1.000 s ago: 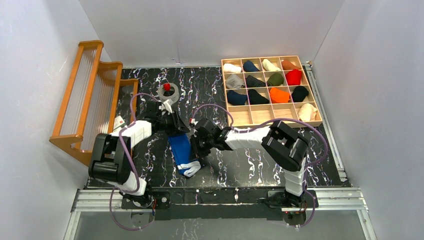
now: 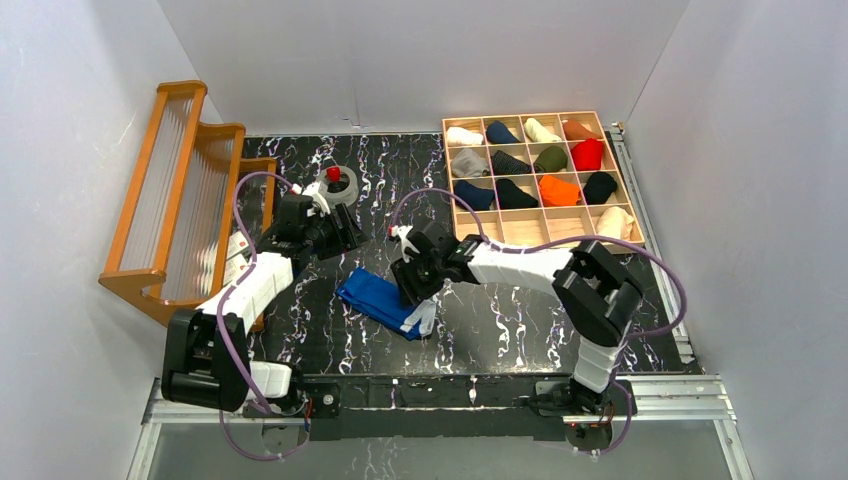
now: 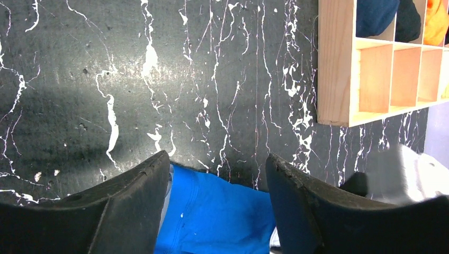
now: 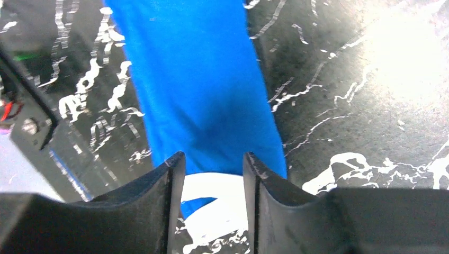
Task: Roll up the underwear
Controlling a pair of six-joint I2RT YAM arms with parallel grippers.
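Note:
The blue underwear (image 2: 372, 296) lies on the dark marbled table, folded into a flat strip that slants down to the right. Its white waistband (image 2: 424, 316) is at the right end, partly under my right gripper (image 2: 408, 294). In the right wrist view, the fingers (image 4: 174, 174) stand apart above that end, with white waistband (image 4: 214, 209) showing in the gap. My left gripper (image 2: 350, 235) is open up and to the left of the cloth; the left wrist view has blue fabric (image 3: 222, 206) below and beyond its fingers, not gripped.
A wooden divided box (image 2: 520, 232) of rolled garments stands at the back right, its front row mostly empty. On the left is a wooden rack (image 2: 160, 200); a grey roll (image 2: 342, 186) with a red top sits at the back. Table right of the cloth is clear.
My left gripper let go of the cloth's far end and moved up and left. The right gripper moved slightly right and up, while the underwear's waistband end swung right.

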